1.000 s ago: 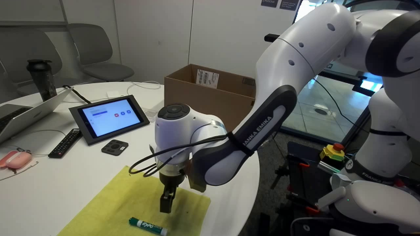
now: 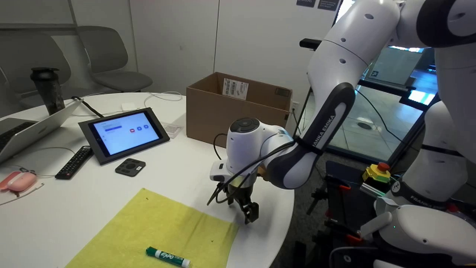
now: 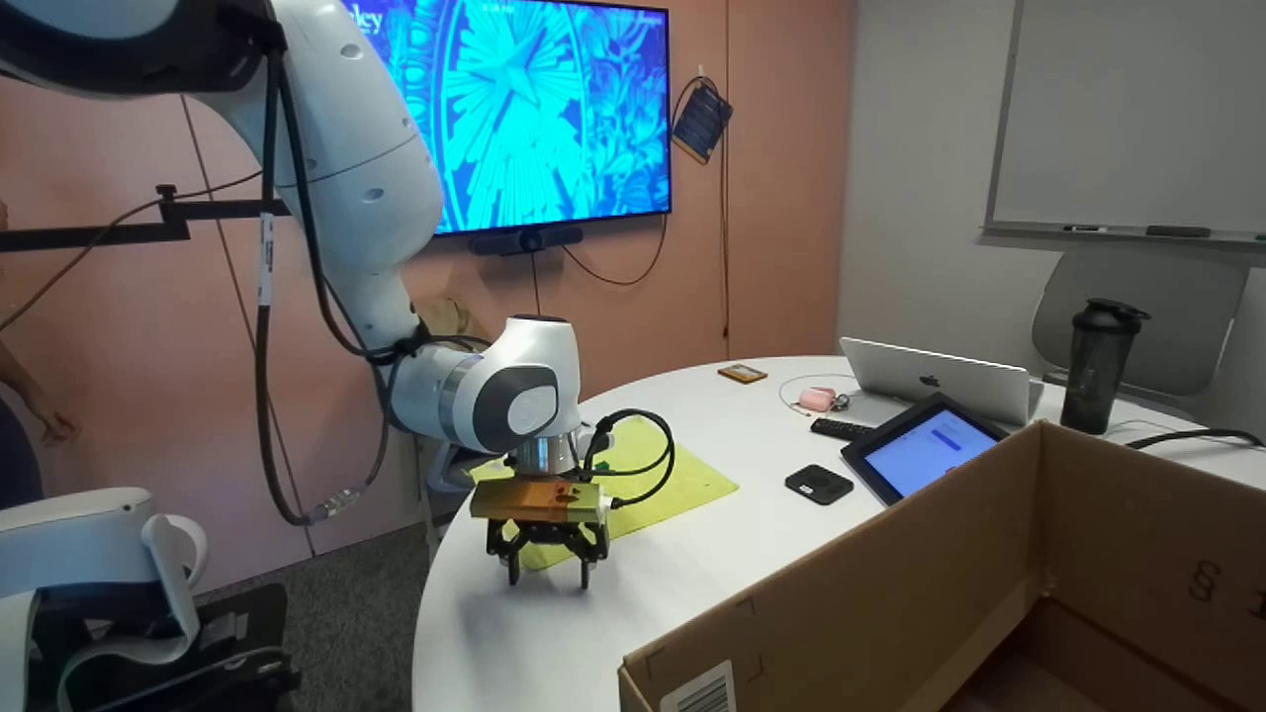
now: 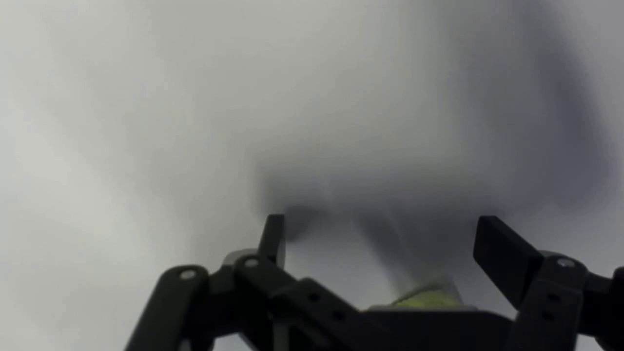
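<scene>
Low above bare white table, just off the cloth's corner, my gripper (image 2: 241,213) hangs open with its fingers pointing down. In the wrist view a wide gap of empty tabletop lies between the two black fingers. The second exterior view also has the gripper (image 3: 549,572) spread and empty. A yellow cloth (image 2: 167,223) lies flat on the table, and a green Expo marker (image 2: 167,257) rests on it near the front. The wrist view catches only a small yellow patch at its bottom edge; the marker is not visible there.
An open cardboard box (image 2: 236,111) stands behind the arm. Toward the left are a tablet (image 2: 127,131), a black puck-like device (image 2: 130,167), a remote (image 2: 74,162), a pink case (image 2: 21,181), a laptop (image 2: 44,127) and a dark bottle (image 2: 48,91). The table's rounded edge is close on the right.
The arm has moved right and back, from above the yellow cloth to bare table beside its corner, and the gripper has turned. The marker and cloth have stayed put.
</scene>
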